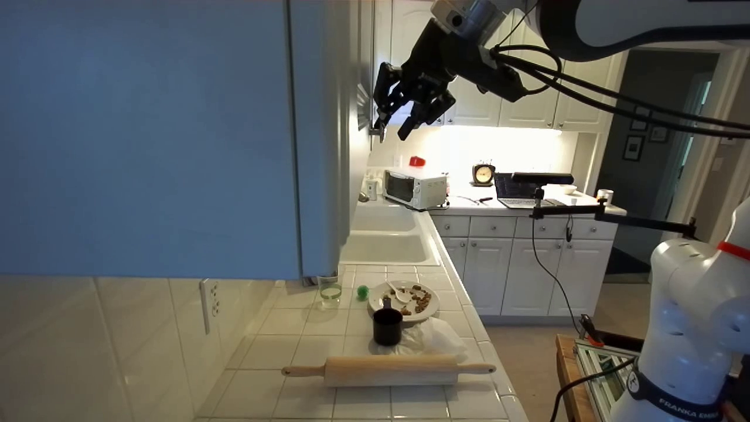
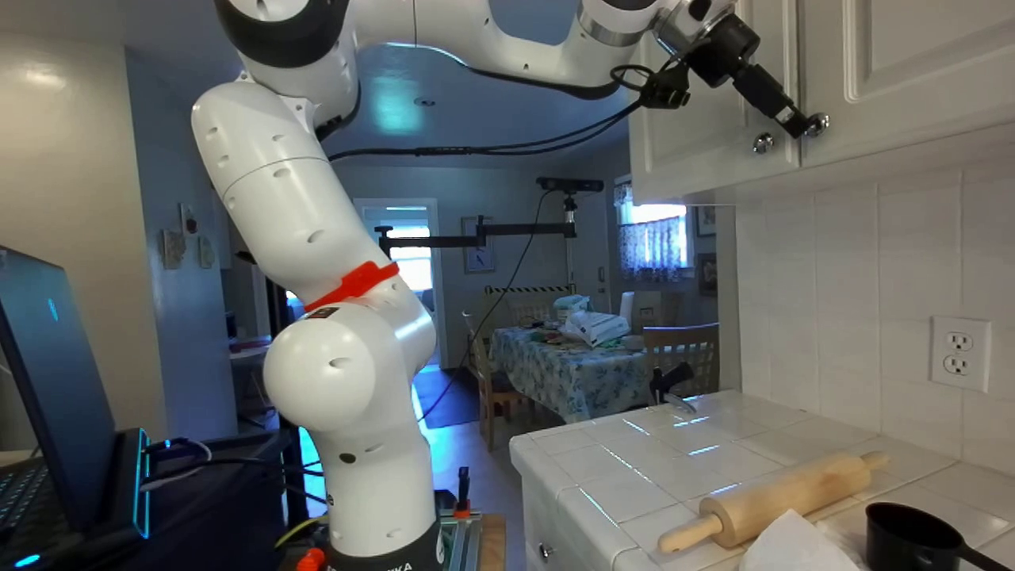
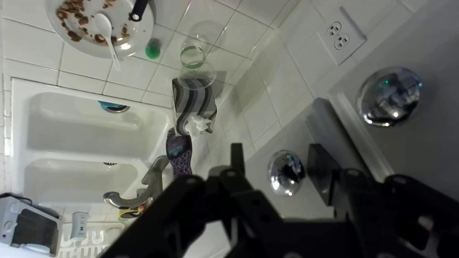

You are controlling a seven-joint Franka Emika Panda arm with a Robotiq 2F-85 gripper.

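Note:
In the wrist view my gripper has its two fingers apart. One round chrome knob appears in the gap, closer to the right-hand finger, and I see no grip on it. A second chrome knob sits on the neighbouring cabinet door, outside the fingers. From exterior view 1, the gripper points down against the cabinet fronts, its left fingertip overlapping a knob. Exterior view 2 shows the fingertips beside the cabinet knobs; whether they touch cannot be told. The upper cabinet doors look shut.
Below lies the tiled counter with a rolling pin, black cup, plate of food bits and a glass. The sink, faucet and tissue box stand under the cabinets. Open air surrounds the arm on the room side.

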